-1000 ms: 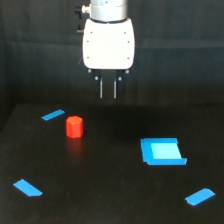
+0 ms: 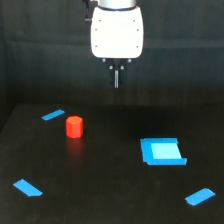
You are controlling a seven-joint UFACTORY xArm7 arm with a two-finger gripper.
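My gripper hangs high over the back of the dark table, its two thin fingers drawn close together, so it looks shut. Nothing shows between them. To the left and lower in the view, a small red block stands on the table, well apart from the gripper. A pale square, framed by blue tape, lies flat on the right half of the table.
Short blue tape strips mark the table at the back left, front left and front right. Between the red block and the pale square the dark surface is bare. A dark curtain hangs behind.
The gripper's fingers, which stood apart, have come together. The gripper has shifted a little to the right and slightly up. The red block and the pale square have stayed put.
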